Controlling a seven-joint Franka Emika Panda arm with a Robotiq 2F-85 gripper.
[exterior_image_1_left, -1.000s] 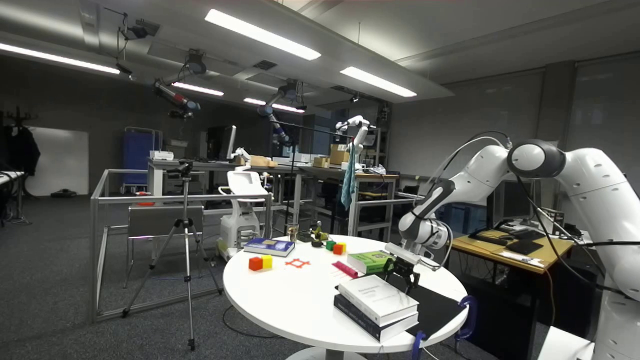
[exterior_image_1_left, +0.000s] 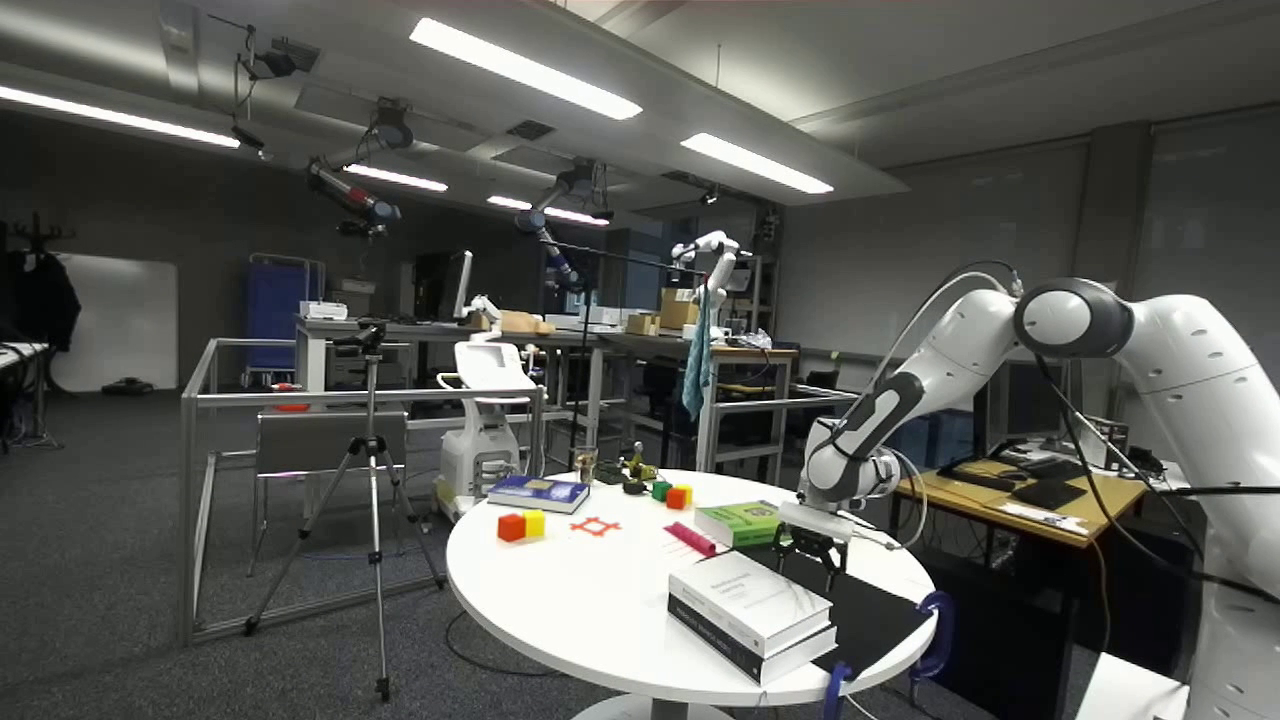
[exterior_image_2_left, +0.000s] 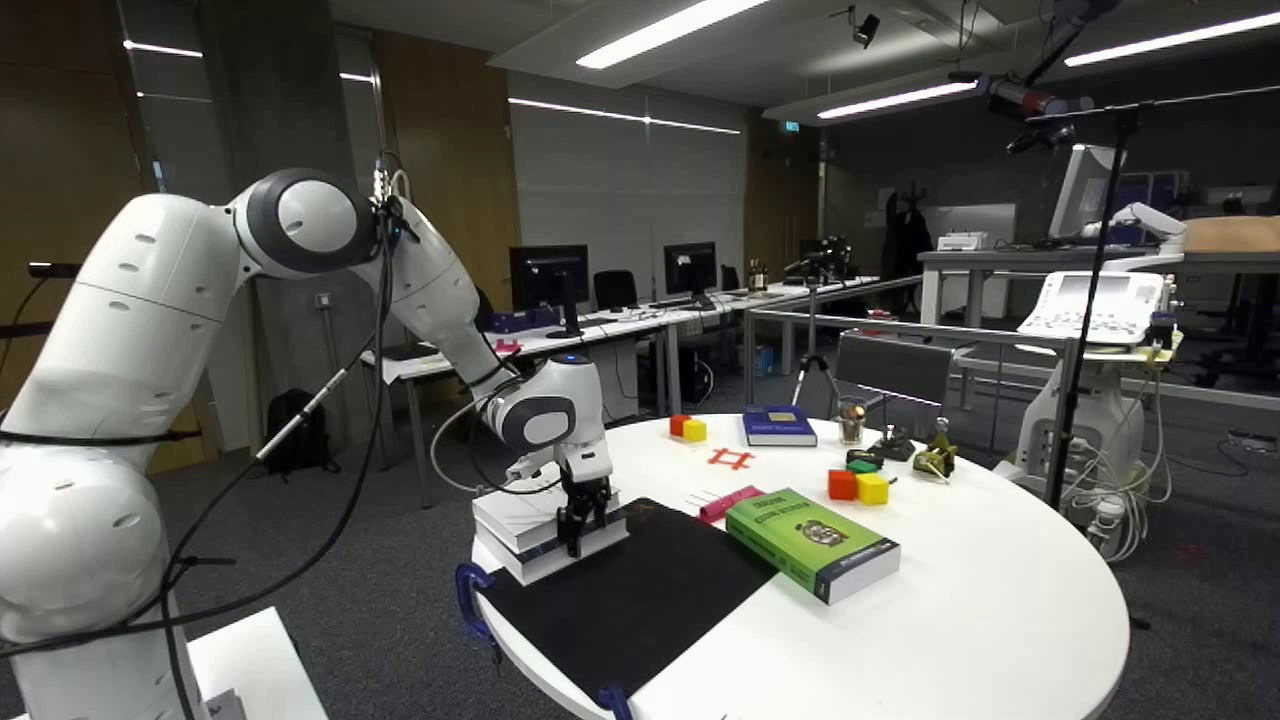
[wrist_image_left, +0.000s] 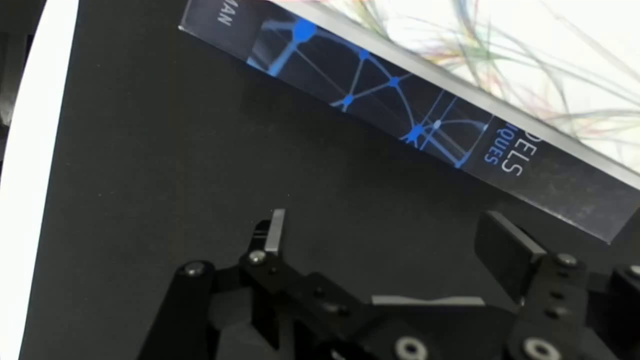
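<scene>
Two thick books are stacked on a black mat (exterior_image_2_left: 672, 600). The white upper book (exterior_image_1_left: 750, 596) rests on the lower book (exterior_image_1_left: 714, 636), which has a black spine. In the wrist view the lower book's spine (wrist_image_left: 384, 84) shows a blue network pattern, with the white cover (wrist_image_left: 540, 66) of the upper book above it. My gripper is open, its fingers wide apart and only bare mat visible between them. In the second exterior view the gripper (exterior_image_2_left: 584, 528) points down close beside the stack. Whether it touches the books cannot be told.
A green book (exterior_image_2_left: 816, 540) lies beyond the mat, near a pink roll (exterior_image_2_left: 729, 502). Farther off are a blue book (exterior_image_2_left: 779, 425), coloured cubes (exterior_image_2_left: 843, 484) and an orange frame (exterior_image_2_left: 731, 458). Blue clamps (exterior_image_1_left: 939, 630) grip the table edge. The table's front right in that view is clear.
My gripper has swung from a tilted pose to a more upright one beside the stack. The upper book has shifted slightly left in the first exterior view, more in line with the lower book.
</scene>
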